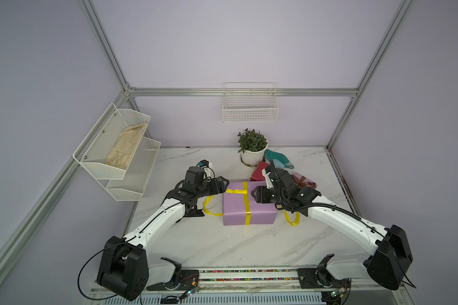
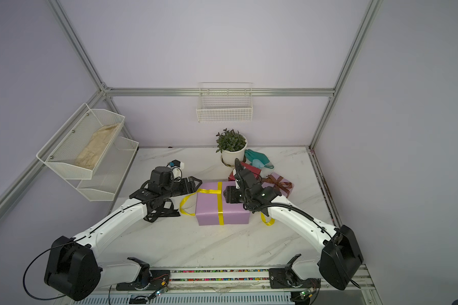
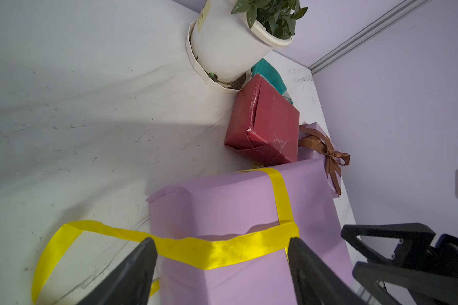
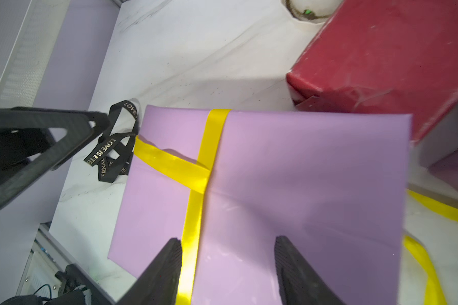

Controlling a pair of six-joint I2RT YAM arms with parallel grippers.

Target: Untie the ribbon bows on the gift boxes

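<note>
The large lilac box (image 1: 235, 211) carries yellow ribbon (image 4: 173, 167) crossing on its top, no bow there, loose loops on both sides. My open left gripper is over the box's left part, nothing visibly held. My right gripper hovers above the box top, fingers apart, one near the vertical yellow strip, nothing visibly held. Behind are a red box (image 3: 262, 122), apparently without ribbon, and a smaller lilac box with a brown bow (image 3: 329, 155).
A potted plant (image 1: 253, 142) and teal items (image 1: 280, 157) stand at the back. Black printed ribbon (image 4: 114, 152) lies left of the large box. Mesh shelves (image 1: 117, 167) hang on the left wall. The front tabletop is clear.
</note>
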